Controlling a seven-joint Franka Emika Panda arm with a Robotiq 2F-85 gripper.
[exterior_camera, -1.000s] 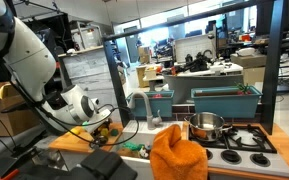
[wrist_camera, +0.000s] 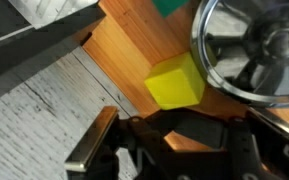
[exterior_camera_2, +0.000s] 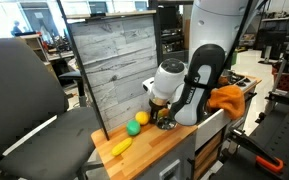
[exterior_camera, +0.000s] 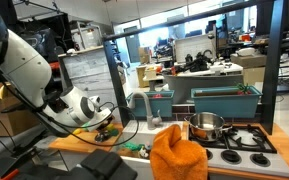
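A small yellow cube (wrist_camera: 176, 82) lies on the wooden counter just ahead of my gripper, whose dark fingers are shut with nothing showing between them. Beside the cube, on its right, rests a round metal-rimmed lid or pan (wrist_camera: 254, 50) with a glossy surface. Exterior view 2 has my gripper (exterior_camera_2: 167, 117) low over the counter, close to a shiny round item. In exterior view 1 the gripper (exterior_camera: 104, 122) is small and its tips blend into the clutter at the counter's left end.
A grey wood-grain panel (wrist_camera: 54, 125) stands close to the gripper. Yellow and green items, including a green ball (exterior_camera_2: 134, 128) and a long yellow piece (exterior_camera_2: 122, 146), lie nearby. Right along the counter are a faucet (exterior_camera: 132, 97), an orange cloth (exterior_camera: 178, 158) and a pot (exterior_camera: 206, 126).
In exterior view 1 the arm's wrist has shifted slightly left and lower. The counter items outside the gripper's area look unchanged.
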